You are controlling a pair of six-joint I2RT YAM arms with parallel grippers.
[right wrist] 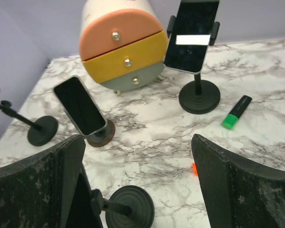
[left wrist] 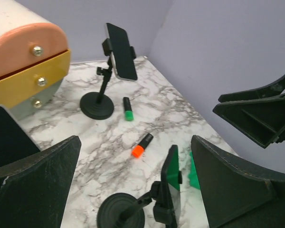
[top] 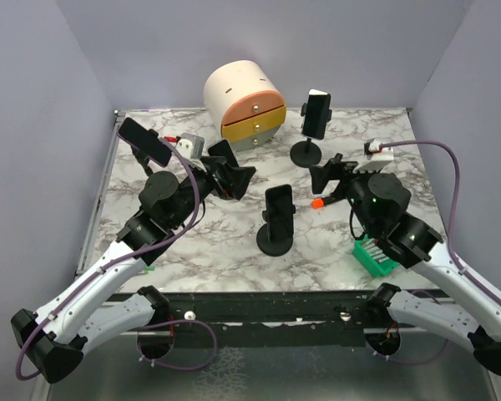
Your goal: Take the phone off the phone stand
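A black phone (top: 279, 213) rests in a stand at front centre; in the left wrist view it shows edge-on (left wrist: 169, 185), and in the right wrist view it is mostly hidden low left. My left gripper (top: 232, 180) stands open, up and left of it; my right gripper (top: 331, 174) is open, up and right of it. Other phones on stands are at back right (top: 316, 114), far left (top: 143, 140) and middle left (right wrist: 80, 104). Nothing shows held in either gripper.
A drawer box (top: 234, 92) stands at the back. A green-capped marker (right wrist: 236, 112), an orange-capped marker (left wrist: 142, 146) and a green tray (top: 373, 259) lie to the right. Grey walls border the marble table.
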